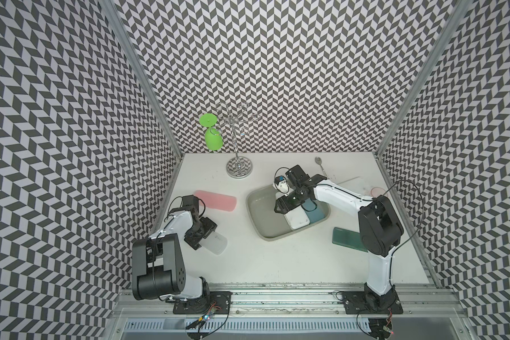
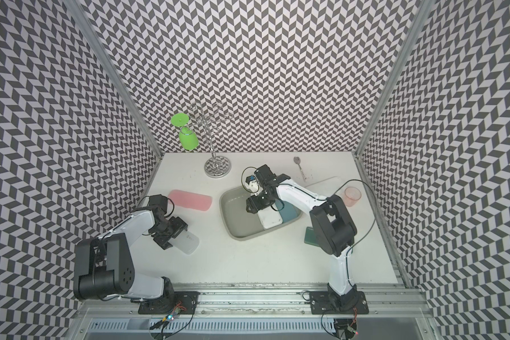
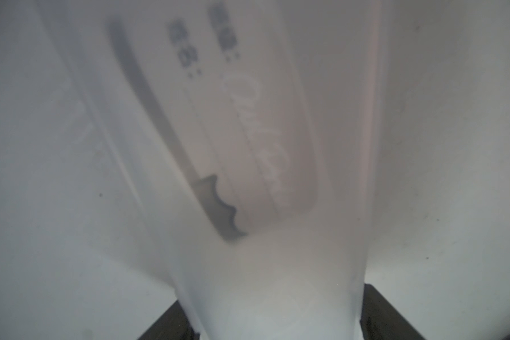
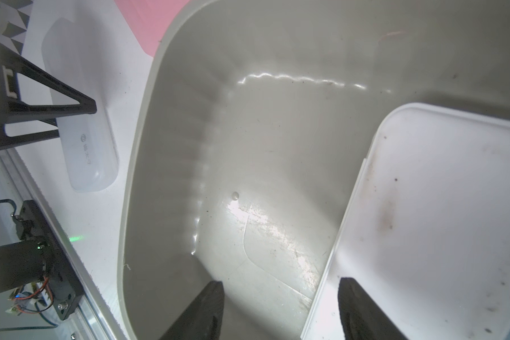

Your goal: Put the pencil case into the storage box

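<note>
A translucent white pencil case [image 3: 255, 266] with a printed label inside lies on the table at the left. My left gripper [image 1: 204, 234] is open, its fingers on either side of the case's middle. The grey storage box [image 4: 136, 170] stands mid-table. Inside it, a white case [image 4: 436, 209] lies flat beside a blue case [image 1: 315, 214] on the right; the left half of the floor is bare. Over the box, my right gripper is part open with nothing held. Its right finger [image 4: 365, 311] is above the white case's edge.
A pink case [image 1: 215, 200] lies left of the box, a green case [image 1: 348, 238] to its right, partly under the right arm. Behind stands a metal rack [image 1: 239, 166] with a green cup [image 1: 213, 138]. A spoon [image 1: 320, 165] and a clear cup [image 2: 352, 196] are at the right.
</note>
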